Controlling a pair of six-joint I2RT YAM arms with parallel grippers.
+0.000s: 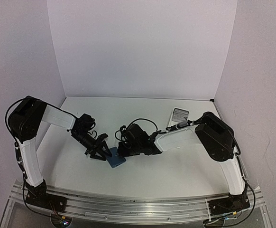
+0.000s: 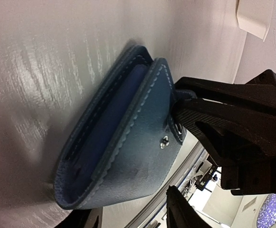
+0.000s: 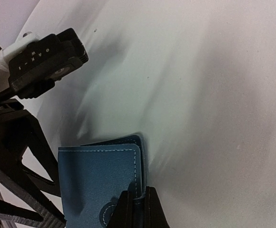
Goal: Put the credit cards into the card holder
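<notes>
The card holder (image 2: pixel 133 147) is a blue leather sleeve with pale stitching, a metal snap and its long slot gaping. Dark blue shows inside the slot; whether that is a card or lining, I cannot tell. My right gripper is shut on the holder's edge near the snap, as the left wrist view also shows. Part open, my left gripper stands close beside the holder's opposite end with nothing seen between its fingers. From above, the holder (image 1: pixel 115 157) lies between both grippers. I see no loose credit card clearly.
A white tray with a grey ribbed piece (image 1: pixel 180 115) sits at the back right, partly behind the right arm. The front of the white table (image 1: pixel 142 180) is clear, and a metal rail (image 1: pixel 138 206) runs along its near edge.
</notes>
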